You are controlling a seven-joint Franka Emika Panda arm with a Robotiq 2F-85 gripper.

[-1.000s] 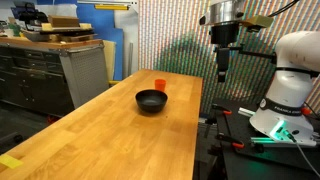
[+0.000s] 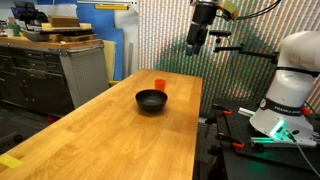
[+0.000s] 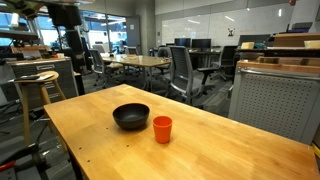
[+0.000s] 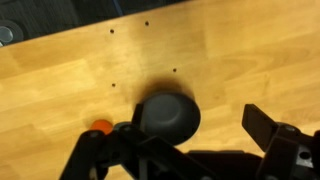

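A black bowl (image 2: 151,100) sits upright on the wooden table, and its dark inside (image 4: 172,112) shows below me in the wrist view. Close to it stands an orange-red cup (image 3: 162,129); from above, the cup (image 4: 101,127) is partly covered by my gripper's left side. My gripper is open, its fingers wide apart with nothing between them. It hangs high above the table, well clear of both bowl and cup, as exterior view 1 shows the gripper (image 2: 196,46) up at the right.
The wooden table (image 2: 85,140) has broad free room around the bowl and cup. Along its far side in exterior view 1 stands a grey cabinet (image 2: 89,76). Office chairs (image 3: 186,69) stand beyond the table in exterior view 2.
My gripper has swung up and to the left in exterior view 1, away from its lower spot near the arm's base. The bowl and cup have stayed put.
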